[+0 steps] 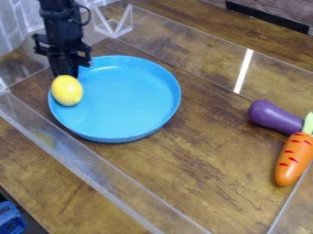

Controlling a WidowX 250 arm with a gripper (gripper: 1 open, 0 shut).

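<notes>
The black gripper (pixel 69 60) reaches down from the top left to the upper-left rim of a round blue plate (pixel 127 103); its fingers are small and dark, and nothing clearly shows held in them. A yellow egg-shaped object (pixel 66 90) lies on the plate's left side, just below the gripper.
A purple eggplant (pixel 273 117) and an orange carrot (pixel 294 157) lie at the right. Clear plastic walls border the wooden surface (pixel 184 174), whose middle is free. A blue object (pixel 9 219) sits at the lower left.
</notes>
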